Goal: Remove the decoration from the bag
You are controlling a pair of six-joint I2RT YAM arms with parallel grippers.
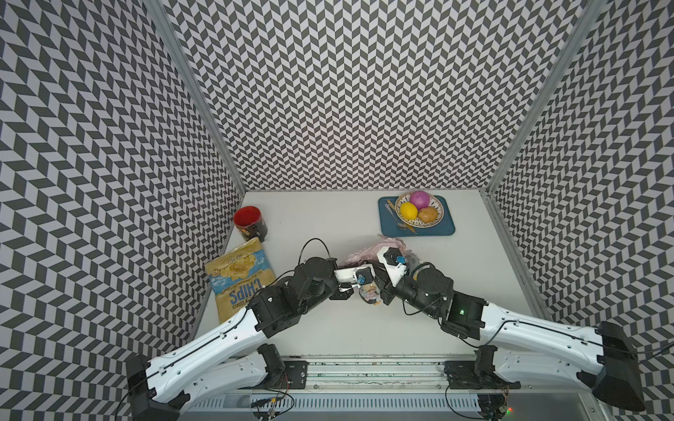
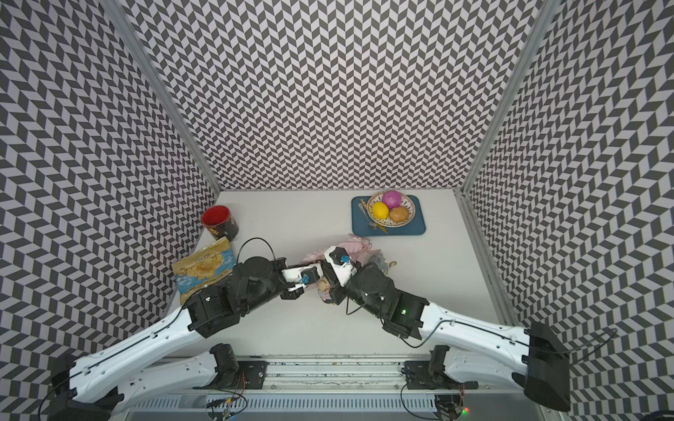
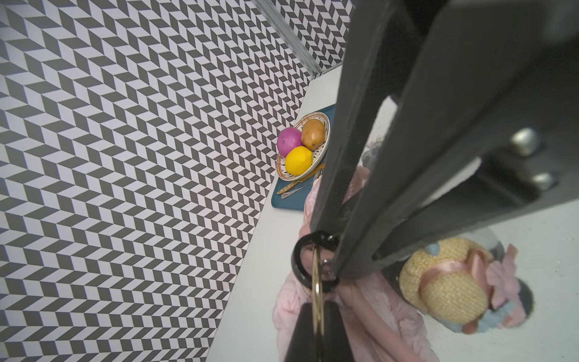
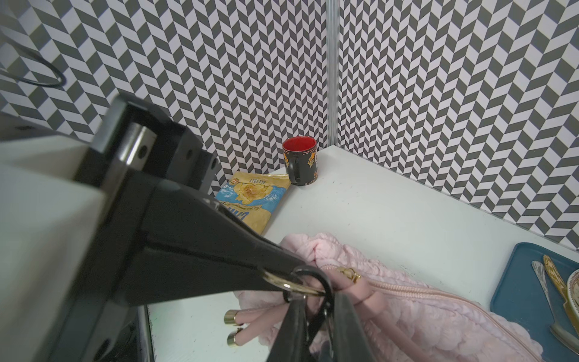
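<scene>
The soft pink bag [image 4: 416,316] lies on the table beneath both grippers, its straps passing under them. Its decoration, a charm with a straw hat [image 3: 449,286] and pink bow, rests beside it, partly hidden by my right gripper in the left wrist view. A black ring [image 4: 319,274] sits at the tips of my right gripper, which is shut on it. From the left comes my left gripper, shut on a thin gold ring [image 3: 317,280] that passes through the black one. The link from there to the charm is hidden.
A chips bag [image 1: 242,275] and a red-and-black mug [image 1: 250,222] stand at the left. Behind, a blue tray [image 1: 388,224] carries a fruit bowl [image 1: 440,214] and cutlery. The two arms nearly touch over the bag. Front table area is clear.
</scene>
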